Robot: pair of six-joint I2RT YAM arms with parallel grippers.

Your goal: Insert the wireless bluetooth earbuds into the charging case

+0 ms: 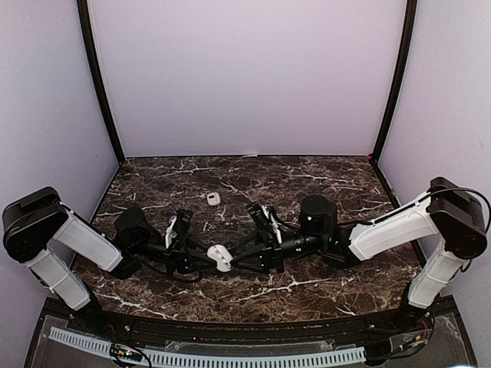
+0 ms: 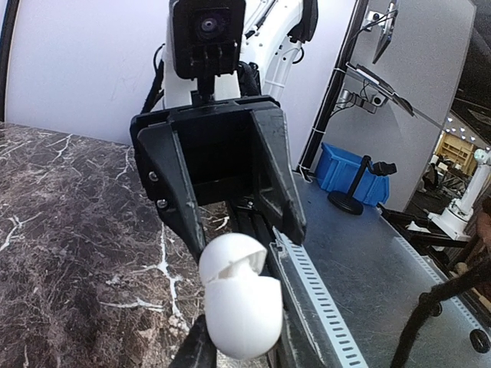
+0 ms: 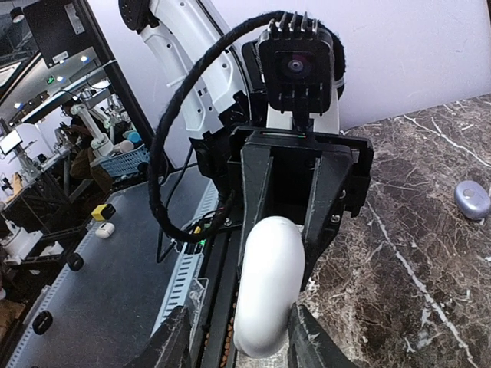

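A white, rounded charging case point(image 2: 244, 314) is held off the table, my left gripper shut on its lower end. In the left wrist view a gap shows between its lid point(image 2: 230, 251) and body. My right gripper point(image 1: 234, 264) is close by on the case's right side. In the right wrist view its fingers point(image 3: 175, 337) are parted, and the case's smooth back point(image 3: 270, 284) appears beyond them; whether they touch it I cannot tell. No earbuds can be made out; the case's inside is hidden.
A small pale rounded item point(image 1: 213, 198) lies on the dark marbled table point(image 1: 322, 172), behind the grippers, with a small lavender one to its left. Free tabletop surrounds it. A slotted metal rail point(image 1: 207, 358) runs along the front edge.
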